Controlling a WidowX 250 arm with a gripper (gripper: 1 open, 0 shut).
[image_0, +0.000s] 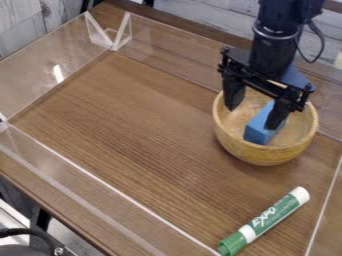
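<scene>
My black gripper (255, 96) hangs over a tan wooden bowl (267, 151) at the right, its fingers spread open and reaching down to the bowl's rim and inside. A blue object (259, 134), apparently a block or eraser, lies in the bowl between and partly behind the fingers; I cannot tell whether they touch it.
A green Expo marker (265, 218) lies at the front right of the wooden table. A clear plastic object (110, 30) stands at the back left. The middle of the table is clear.
</scene>
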